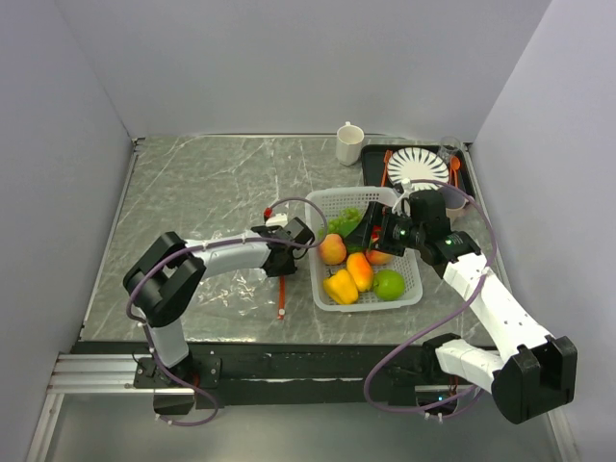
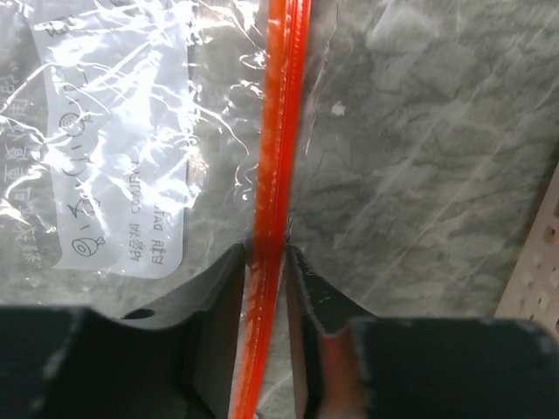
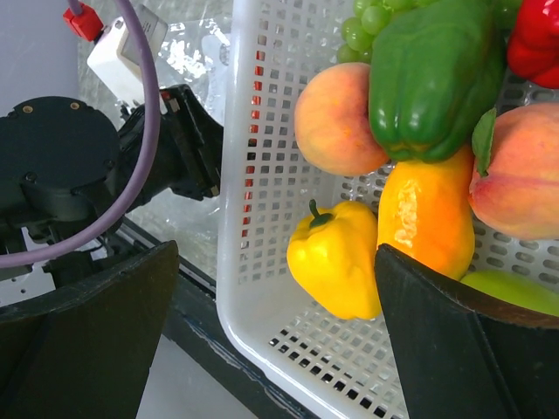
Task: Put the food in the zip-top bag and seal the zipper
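Observation:
The clear zip bag [image 2: 122,157] lies flat on the counter, its orange zipper strip [image 2: 275,157] running lengthwise. My left gripper is low over that strip, fingertips part open on either side of it. My right gripper hangs open above the basket [image 1: 318,295], nothing between its fingers. The basket holds a yellow pepper [image 3: 336,266], green pepper [image 3: 428,78], red pepper [image 3: 537,39], peaches [image 3: 336,118], a mango [image 3: 424,209], grapes [image 3: 362,26] and a green fruit [image 1: 388,284].
A white mug [image 1: 348,144] and a black tray [image 1: 374,164] with plate and utensils stand at the back right. The back left of the counter [image 1: 192,173] is clear. The basket sits just right of the bag.

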